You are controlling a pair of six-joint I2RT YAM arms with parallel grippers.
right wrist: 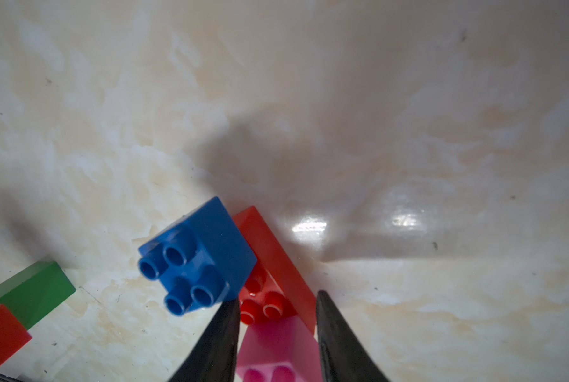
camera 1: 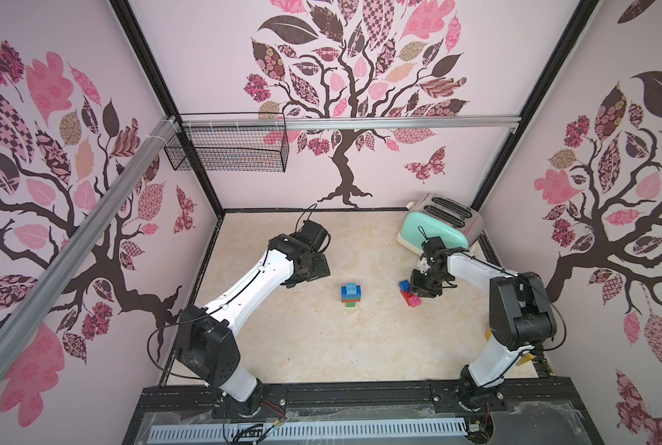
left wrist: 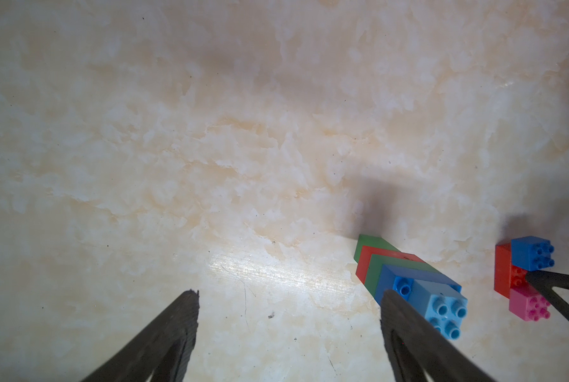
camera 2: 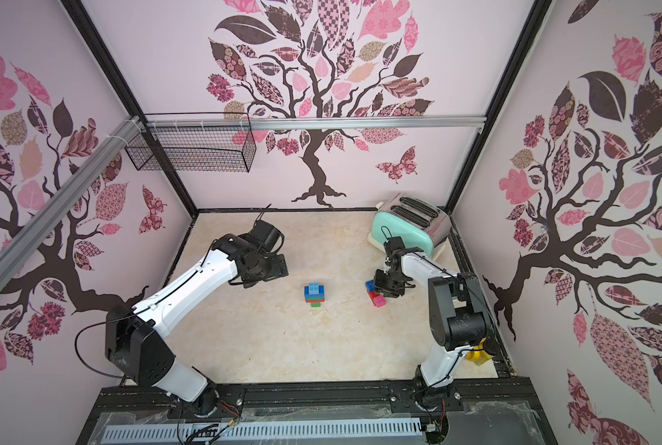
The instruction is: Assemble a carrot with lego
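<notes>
A stack of bricks, with green, red, green and blue layers and a light blue brick point(left wrist: 438, 308) on top, stands mid-table. My left gripper is open above the table to its left, with nothing between its fingers. On the right, a red brick point(right wrist: 278, 267) lies on the table, bearing a blue brick point(right wrist: 214, 251) at one end and a pink brick point(right wrist: 281, 350) at the other. Low over this piece, my right gripper is partly open. Its fingers point(right wrist: 217, 337) stand on either side of the pink brick; whether they touch it I cannot tell.
A mint-green toaster point(camera 1: 431, 222) stands at the back right, close behind my right gripper. Something yellow point(camera 2: 479, 352) is at the front right, near the right arm's base. A wire basket point(camera 1: 231, 148) hangs at the back left. The table's front is clear.
</notes>
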